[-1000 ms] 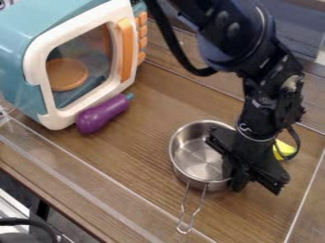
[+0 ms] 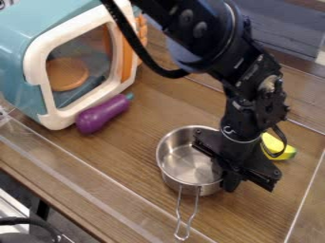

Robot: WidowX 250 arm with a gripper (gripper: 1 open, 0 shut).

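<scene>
A steel pot (image 2: pixel 181 157) with a long wire handle (image 2: pixel 183 218) sits on the wooden table, toward the lower middle right. My black gripper (image 2: pixel 221 167) is low over the pot's right side, its lower end at or inside the rim. The fingers are dark and partly hidden, so whether they are open or shut on the rim is unclear.
A teal and white toy oven (image 2: pixel 38 85) with an orange disc inside stands at upper left, a purple eggplant (image 2: pixel 105 114) beside it. A yellow object (image 2: pixel 282 152) lies right, behind the gripper. The table's middle left is clear.
The pot and my gripper are slightly further left than they were about a second ago.
</scene>
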